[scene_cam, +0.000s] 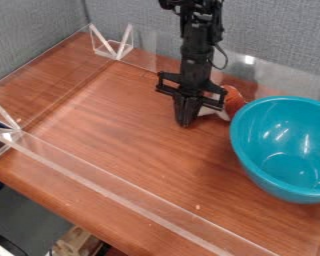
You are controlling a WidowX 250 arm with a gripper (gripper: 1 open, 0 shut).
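Note:
The black arm comes down from the top centre, its gripper (pixel 187 112) low over the wooden table, close to a small orange-red object with a pale part (pixel 232 100). That object lies just right of and partly behind the gripper, beside the blue bowl. The fingertips are dark and small, and whether anything is between them is hard to see.
A large blue bowl (pixel 280 140) fills the right side. Clear low walls with white brackets (pixel 112 45) edge the table (pixel 109 160). The table's left and middle are bare. The grey wall stands behind.

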